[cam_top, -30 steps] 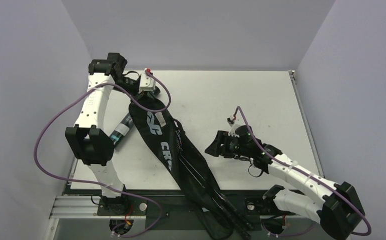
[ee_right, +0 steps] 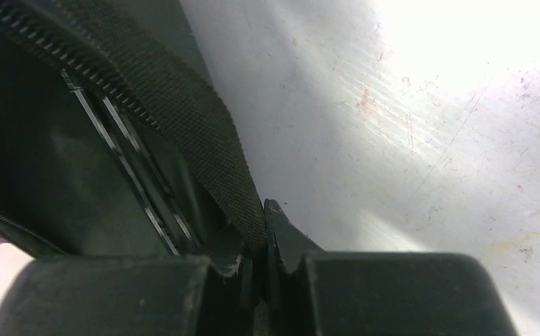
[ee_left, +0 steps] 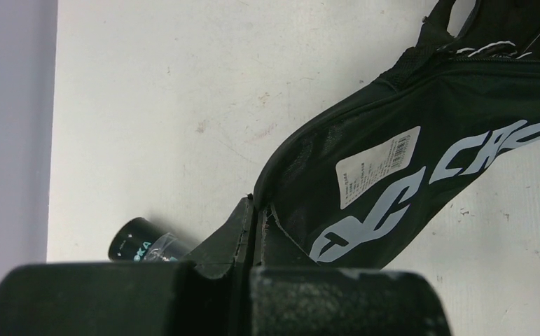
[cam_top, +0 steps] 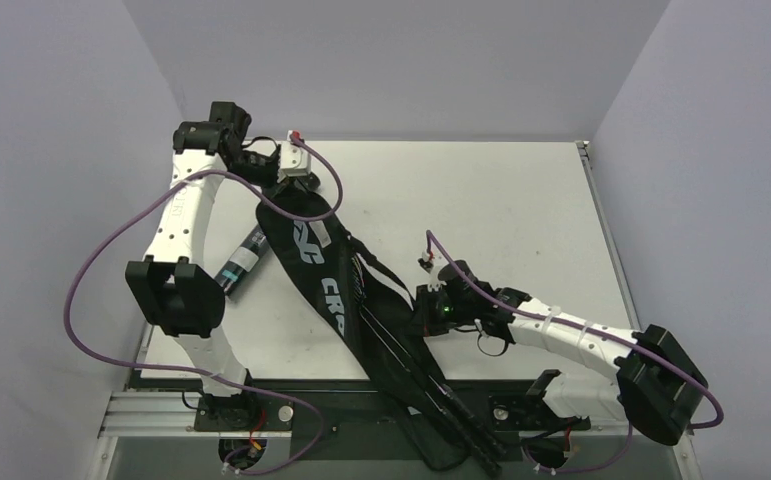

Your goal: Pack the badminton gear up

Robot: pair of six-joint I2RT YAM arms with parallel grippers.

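A long black racket bag [cam_top: 306,262] with white lettering lies slantwise over the table, its lower end hanging past the front edge. Its side is open, and racket shafts [cam_top: 386,343] show inside, with dark handles [cam_top: 471,432] at the lower end. My left gripper is shut on the bag's rounded upper end. In the right wrist view the bag's zippered edge [ee_right: 204,136] runs between the fingertips of my right gripper, which is shut on it. This edge is drawn out to the right, away from the shafts.
One end of a dark tube with a pale band [cam_top: 242,260] lies left of the bag. The tube's other end [cam_top: 310,182] peeks out beside the left gripper. The right and back of the white table [cam_top: 501,200] are clear.
My right gripper moved left and slightly down to the bag's edge and closed on it. The edge now stands out to the right, widening the opening. The left arm barely moved.
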